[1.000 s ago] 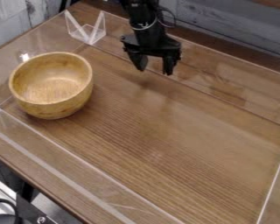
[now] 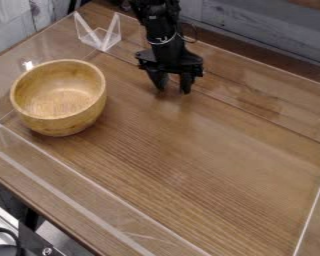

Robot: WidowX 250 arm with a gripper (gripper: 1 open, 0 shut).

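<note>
My black gripper [image 2: 170, 62] is at the top middle of the camera view, low over the wooden surface, its arm reaching down from the top edge. Its fingers are small and dark here, and I cannot tell whether they are open or shut, or whether anything is between them.
A large yellow bowl [image 2: 59, 82] sits at the left. A clear plastic V-shaped object [image 2: 99, 32] stands at the top left. The middle, right and front of the wooden table [image 2: 203, 170] are clear.
The gripper has shifted slightly left and down over the last second. The bowl and the clear plastic object have stayed in place.
</note>
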